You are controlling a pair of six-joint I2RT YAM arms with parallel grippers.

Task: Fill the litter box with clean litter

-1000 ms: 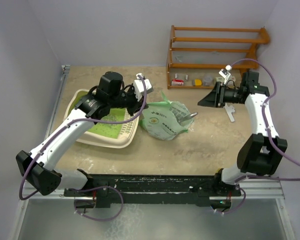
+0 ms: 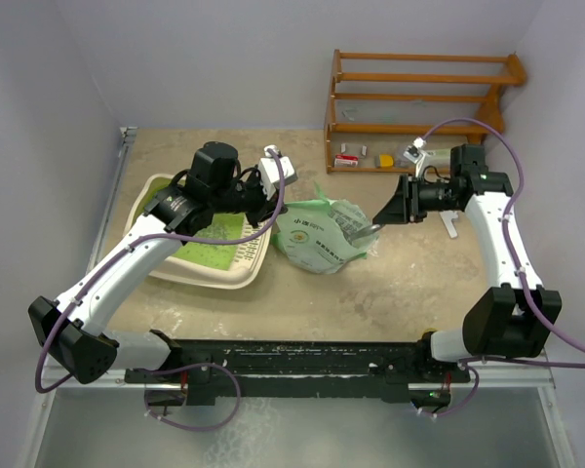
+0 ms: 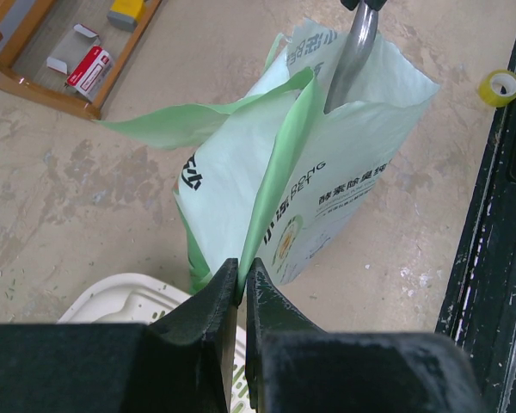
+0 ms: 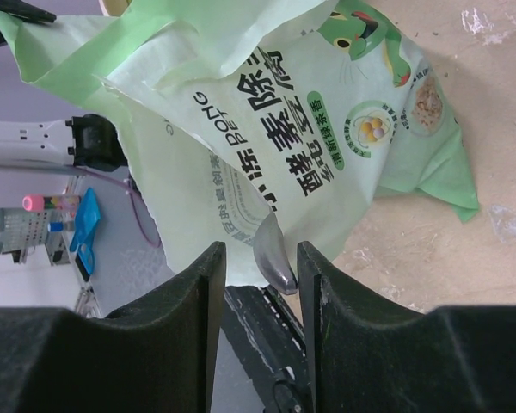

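Note:
The green-and-white litter bag (image 2: 312, 234) lies tilted beside the white litter box (image 2: 234, 268), whose green inside shows. My left gripper is shut on the bag's green edge strip. A metal scoop handle (image 4: 273, 254) sticks out of the bag's open mouth, its far part hidden inside. My right gripper is part open, its fingers either side of the handle's end; whether it touches cannot be told.
A wooden rack (image 2: 419, 78) with small items stands at the back right. A yellow tape roll (image 3: 499, 89) lies near the front edge. Bare table surrounds the bag's front and right.
My right gripper has moved to the front and left toward the scoop handle at the bag's mouth. The left arm and bag look unchanged.

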